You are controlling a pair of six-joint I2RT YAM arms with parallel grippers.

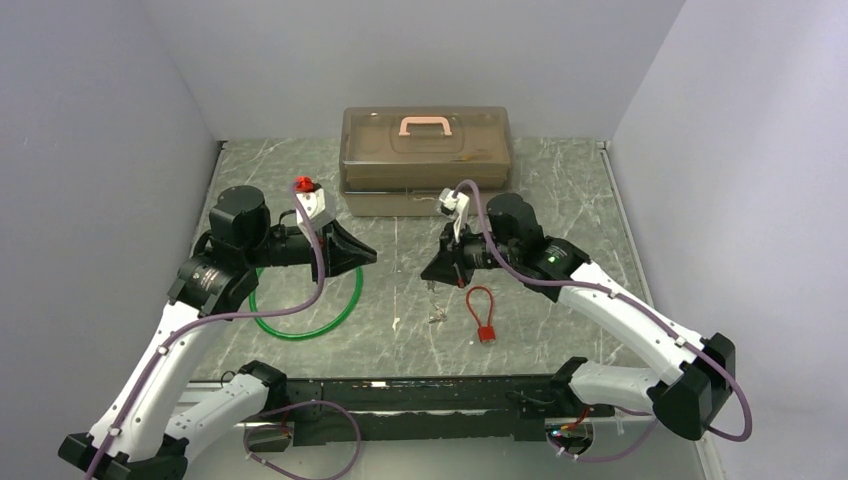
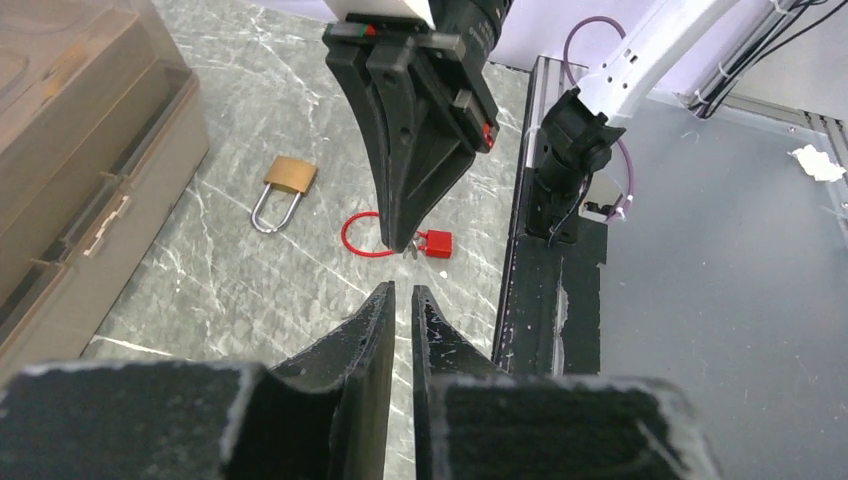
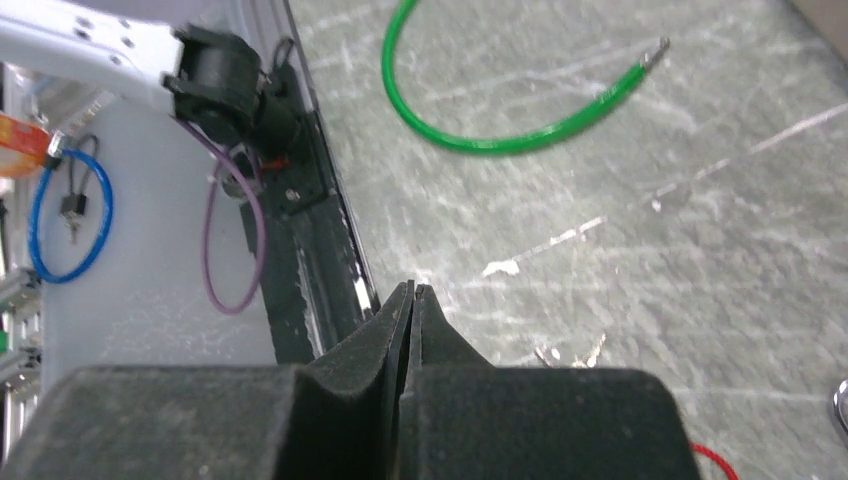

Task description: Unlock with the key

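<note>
The red padlock (image 1: 486, 333) with its long red loop lies on the marble table, front of centre, right of some small silver keys (image 1: 437, 316). In the left wrist view a brass padlock (image 2: 292, 172) lies with shackle closed; the right arm hides it from above. My left gripper (image 1: 372, 257) hangs left of centre, fingertips together or nearly so, nothing visible between them. My right gripper (image 1: 428, 272) is shut above the keys, a small silver key hanging from its fingertips.
A brown translucent toolbox (image 1: 425, 155) stands at the back. A green hose ring (image 1: 340, 320) lies at the left under my left arm. The middle front is fairly clear.
</note>
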